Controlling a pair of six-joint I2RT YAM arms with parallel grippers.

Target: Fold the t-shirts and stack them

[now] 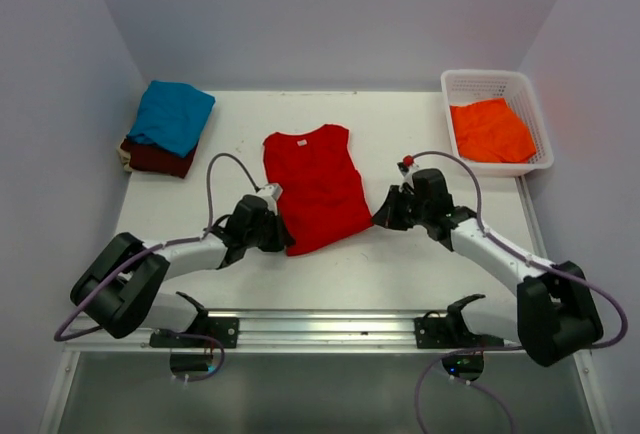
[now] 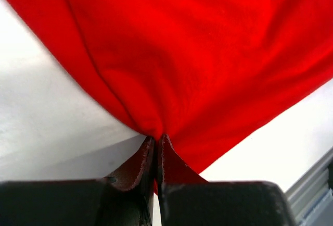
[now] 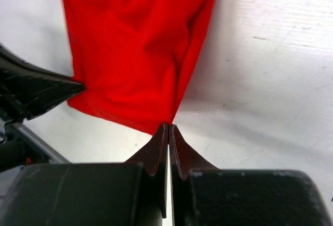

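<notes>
A red t-shirt point(image 1: 315, 184) lies on the white table, its collar toward the back. My left gripper point(image 1: 283, 239) is shut on the red t-shirt at its front-left corner; in the left wrist view the cloth runs into the fingertips point(image 2: 158, 145). My right gripper point(image 1: 376, 219) is shut at the front-right corner; in the right wrist view the hem touches its fingertips, and whether cloth is pinched between them is hard to tell.
A stack of folded blue and dark red shirts point(image 1: 170, 114) sits at the back left. A white basket point(image 1: 538, 154) holding an orange shirt point(image 1: 490, 129) stands at the back right. The table's front is clear.
</notes>
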